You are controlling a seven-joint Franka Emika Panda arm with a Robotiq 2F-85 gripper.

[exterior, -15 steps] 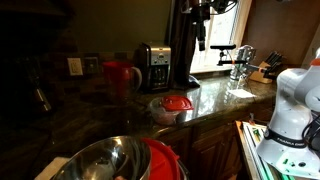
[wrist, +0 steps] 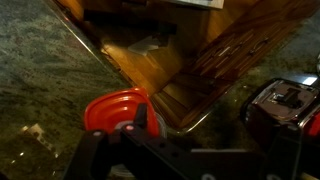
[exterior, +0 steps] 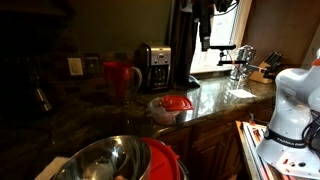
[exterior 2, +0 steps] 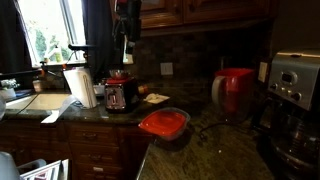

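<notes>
My gripper (exterior: 205, 40) hangs high above the counter in exterior view 1, well clear of everything on it. Exterior view 2 has the dark gripper (exterior 2: 129, 46) above and left of a clear bowl (exterior 2: 182, 130) with a red lid (exterior 2: 160, 123). Looking down in the wrist view, I see the red lid (wrist: 113, 106) near the counter edge, beside the left finger. The dark fingers (wrist: 132, 138) appear spread apart at the bottom, and nothing shows between them. In exterior view 1 the red lid (exterior: 178, 103) lies tilted on the bowl.
A metal bowl (exterior: 100, 160) stands in the foreground. Along the wall are a red pitcher (exterior: 119, 78) and a coffee maker (exterior: 157, 66). The toaster (exterior 2: 121, 95) sits on the far counter by the window. Open floor and wooden cabinets (wrist: 185, 95) lie below my gripper.
My arm and gripper have shifted slightly in exterior view 1, to the right and looking a little larger. The bowl, lid and other counter items have not moved.
</notes>
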